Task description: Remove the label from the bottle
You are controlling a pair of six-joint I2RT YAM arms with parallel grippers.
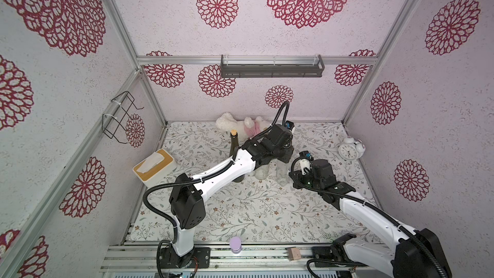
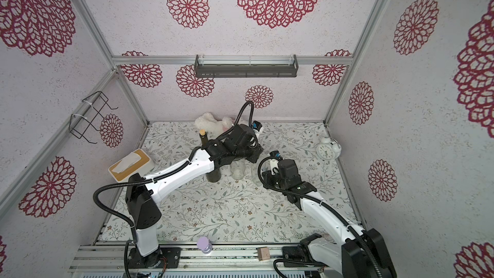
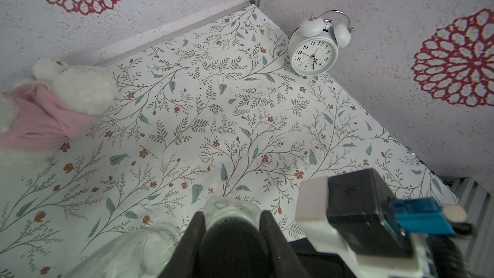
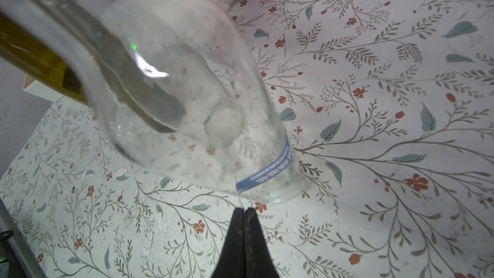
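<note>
The clear bottle (image 4: 205,72) has a blue strip of label with white print (image 4: 267,171) around its lower end in the right wrist view. From above its pale body (image 1: 281,175) shows between the arms. My left gripper is shut on the bottle's black round top (image 3: 234,249). My right gripper is shut, its tips close below the strip's left end. A faint clear edge runs from that end toward the fingertips; whether any film is pinched there I cannot tell.
Left of the held bottle stands another clear glass vessel (image 3: 139,252), and beyond it a dark bottle (image 1: 234,141) with an orange top. A white plush toy (image 1: 231,122) lies behind. An alarm clock (image 1: 351,149) is at right. The front of the table is clear.
</note>
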